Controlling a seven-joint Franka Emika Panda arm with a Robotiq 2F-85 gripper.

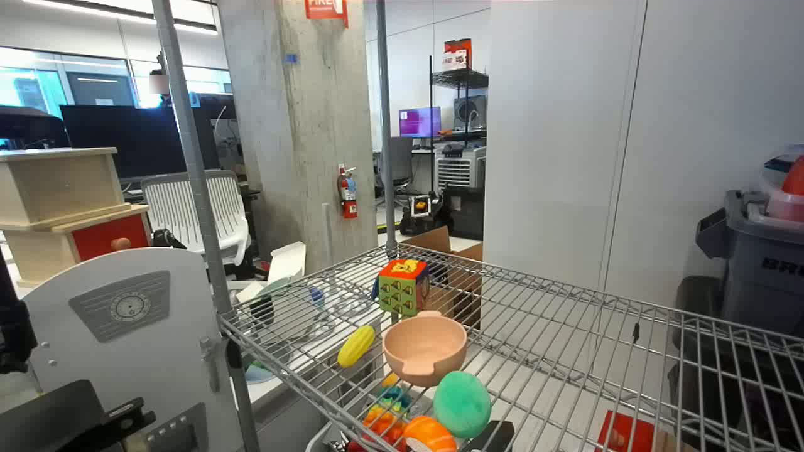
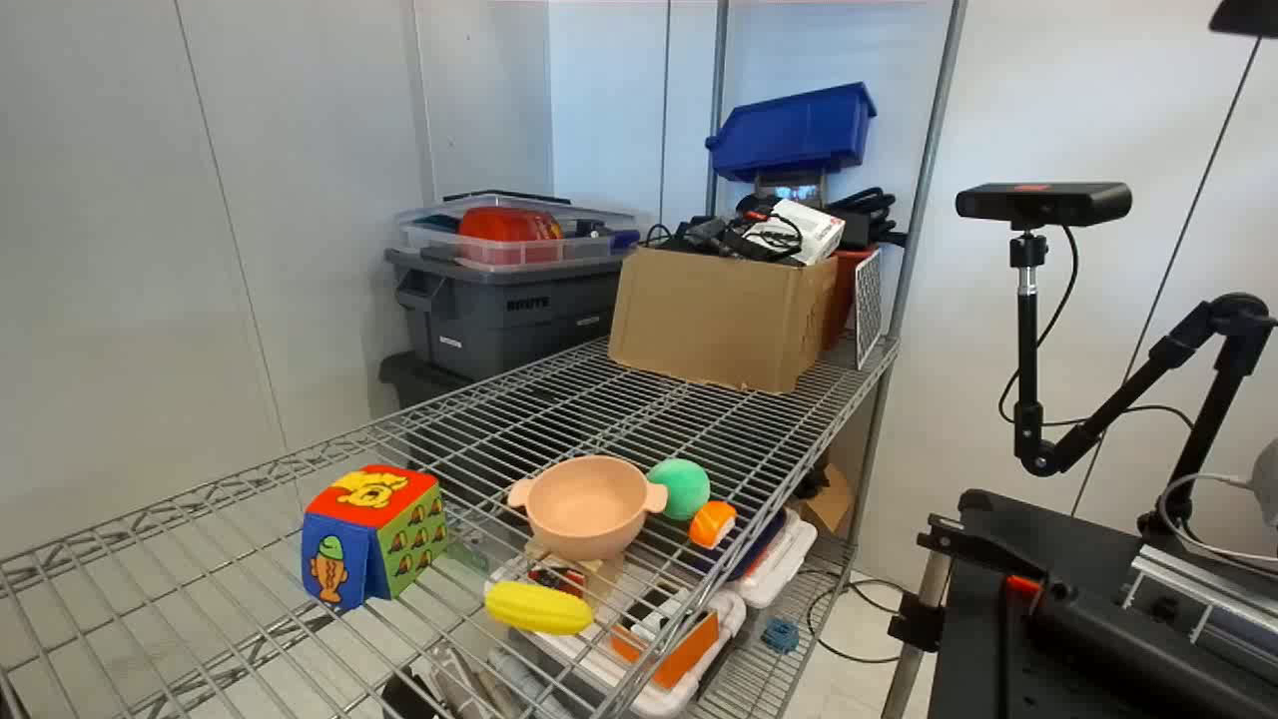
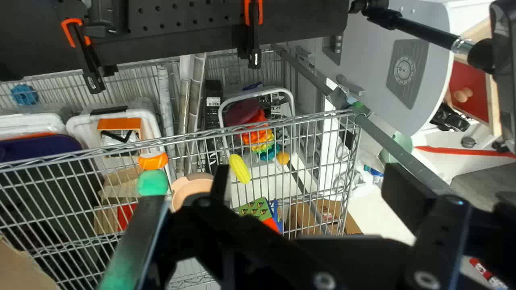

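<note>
My gripper is open in the wrist view, its dark fingers wide apart with nothing held between them. Beyond it, a wire shelf (image 2: 246,497) carries several toys. A peach two-handled bowl (image 1: 424,346) stands upright and looks empty. Beside it lies a yellow corn-like toy (image 2: 539,607). The soft picture cube (image 2: 373,535) rests on the other side of the bowl from a green ball-like toy (image 1: 461,404). Close to that green toy is an orange-and-white piece (image 2: 713,523). In the wrist view, the gripper's body partly hides the bowl and cube.
A cardboard box (image 2: 722,314) of cables and parts fills one end of the shelf. Metal posts (image 1: 197,173) rise at its corners. Bins and boxes sit below the wires. A black table with orange-handled clamps (image 3: 254,29) borders the shelf. Bare wire surrounds the toys.
</note>
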